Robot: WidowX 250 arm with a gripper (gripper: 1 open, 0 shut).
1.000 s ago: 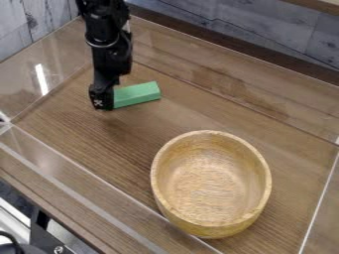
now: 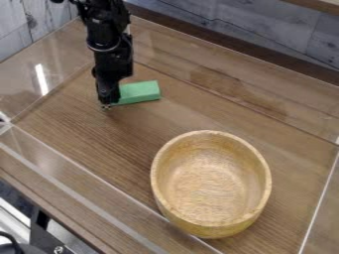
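Note:
My black gripper point(image 2: 109, 97) reaches down from the top left to the wooden table, its tips low at the left end of a green block point(image 2: 137, 92). The gripper looks shut; whether anything is between its fingers is hard to tell at this size. The block lies flat on the table, its left end partly behind the gripper.
A round tan bowl point(image 2: 211, 184) stands at the lower right. The table point(image 2: 252, 94) is bare to the right of the block and in the lower left. Black cables lie off the table's edge at the bottom left.
The gripper's lower part has shifted slightly right, toward the block, and looks narrower. The block and bowl look unmoved.

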